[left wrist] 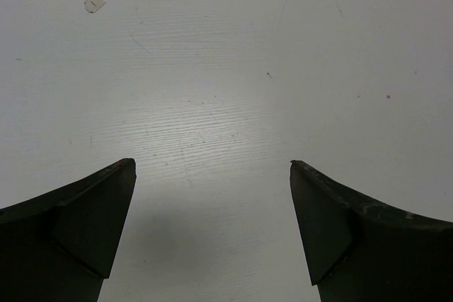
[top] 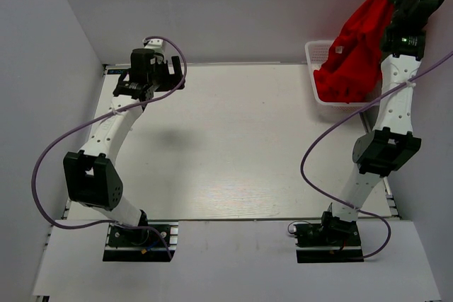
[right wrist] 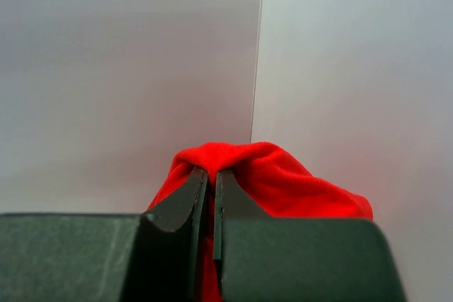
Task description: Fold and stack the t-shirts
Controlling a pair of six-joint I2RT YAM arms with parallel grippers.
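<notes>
Red cloth, a t-shirt [top: 359,51], stretches upward out of the white basket [top: 311,48] at the back right, its lower part still inside. In the right wrist view my right gripper is shut on a fold of this red shirt [right wrist: 283,182], which drapes to both sides of the fingertips. From above, the right fingertips are hidden by the arm. Over the back left of the table, my left gripper [top: 177,74] stands open; only bare tabletop shows between its fingers in the left wrist view.
The white table [top: 226,139] is bare across its middle and left. Grey walls [top: 212,12] close off the back and sides, the right arm being near the right-hand corner. Purple cables [top: 318,139] loop along both arms.
</notes>
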